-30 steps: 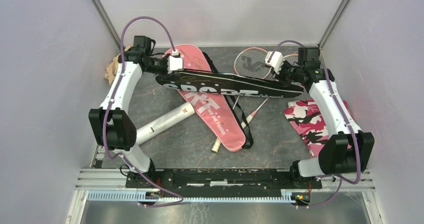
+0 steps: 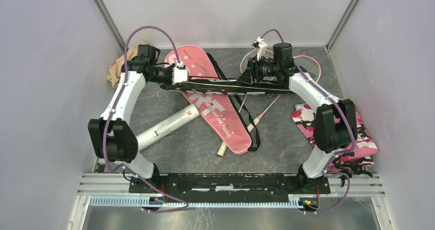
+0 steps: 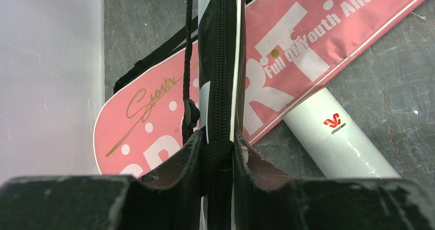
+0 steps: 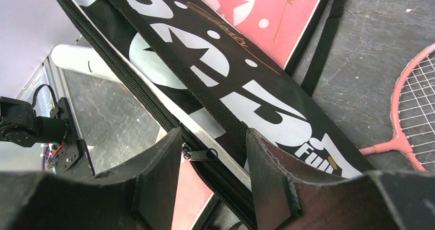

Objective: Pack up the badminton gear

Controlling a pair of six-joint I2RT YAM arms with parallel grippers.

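Note:
The black racket bag with its white lettering is stretched level across the middle, its zipper edge upward. At its left end my left gripper is shut on the bag's edge, by the zipper. My right gripper is open over the zipper, with a small metal zipper pull between its spread fingers. The pink bag lies flat beneath, partly covered. Two rackets lie at the back right, partly behind my right arm. The white shuttlecock tube rests at the front left.
A pink-and-black patterned cloth is on the right, partly under my right arm. Tan cloth sits by the left wall. A black strap runs along the pink bag. Bare floor shows front centre.
My right gripper has moved left along the black bag, from near its right end towards its middle. The bag has turned more edge-up. My left gripper has barely moved.

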